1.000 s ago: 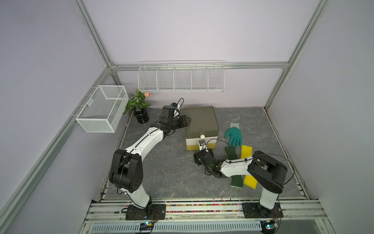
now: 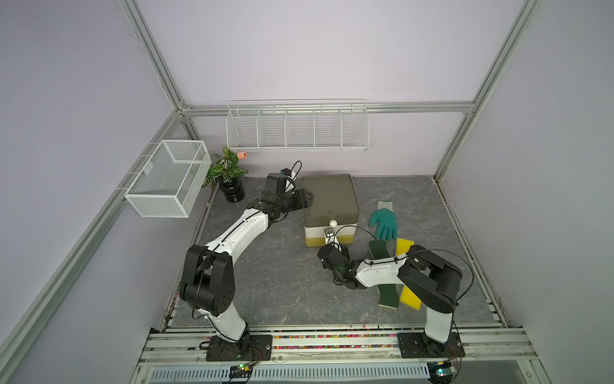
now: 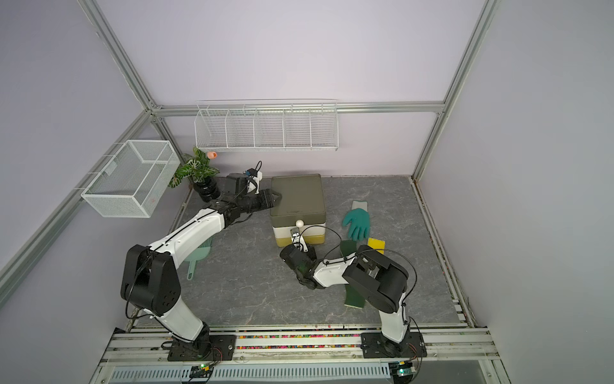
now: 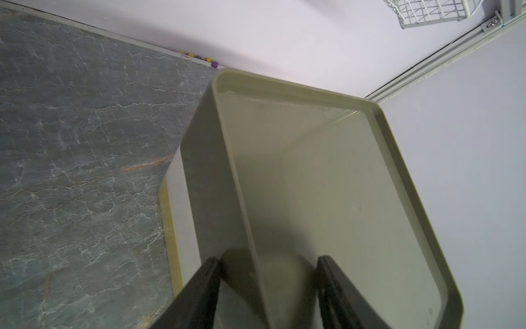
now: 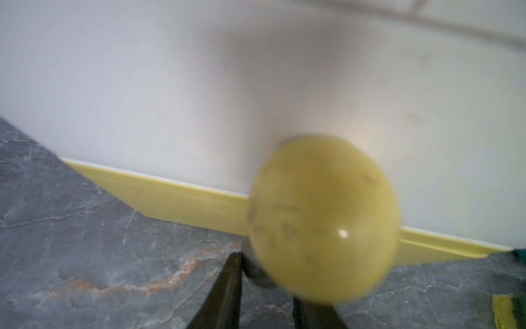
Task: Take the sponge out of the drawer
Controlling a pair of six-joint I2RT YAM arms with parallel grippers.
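The drawer box (image 2: 330,192) has an olive top, a white front with a round knob (image 5: 323,219), and a yellowish base. Its drawer looks shut, so whatever is inside is hidden. At the left side of the box, my left gripper has its fingers spread over the upper left edge. The right gripper is at the front of the drawer, its fingers apart near the knob. In the right wrist view the knob overlaps one fingertip, and I cannot tell whether they touch.
On the right of the table lie green (image 2: 387,294) and yellow (image 2: 404,246) sponge-like strips, partly under the right arm. A teal glove (image 2: 383,224) is behind them. A potted plant (image 2: 230,182) stands back left. The front left table is clear except for a teal dustpan beside the left arm.
My right arm has shifted slightly left, its gripper staying close to the knob. The left arm and the box look unmoved.
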